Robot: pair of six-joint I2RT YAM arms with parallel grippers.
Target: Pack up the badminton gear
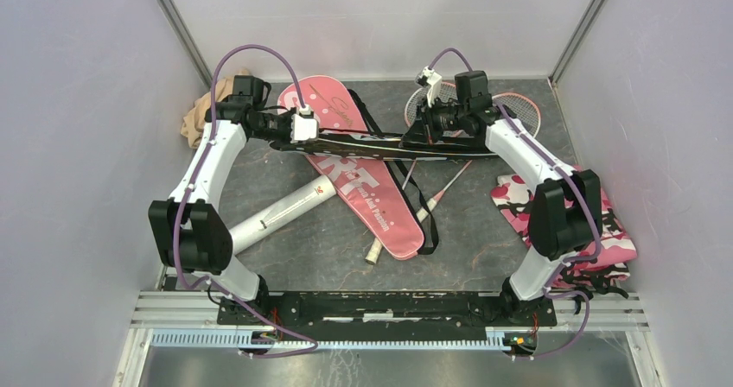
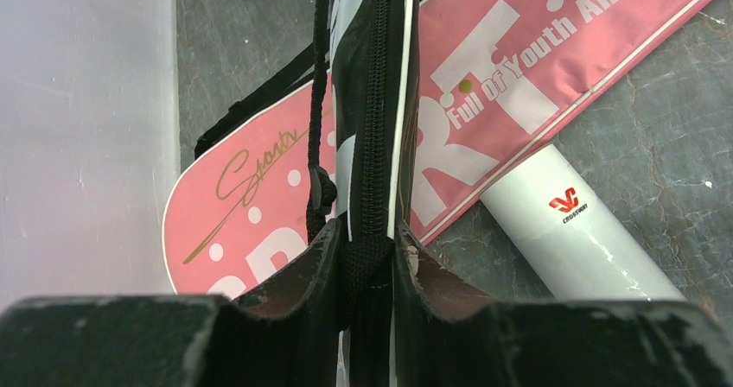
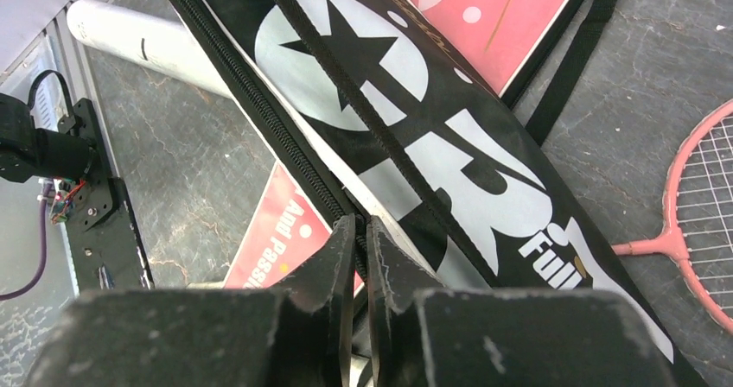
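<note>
A long black racket bag with a zipper and white lettering stretches between both arms, above a pink bag. At its left end, my left gripper is shut on the gathered black bag fabric, the zipper running away from the fingers. My right gripper is down at the zipper edge of the same black bag. Its fingers stand close together with a narrow gap; whether they grip the zipper edge is not clear. Two rackets lie at the back right, partly under the black bag and right arm.
A white shuttlecock tube lies at front left. Pink-and-black patterned cloth sits along the right wall, and brown cloth is at back left. Bare floor shows at front centre.
</note>
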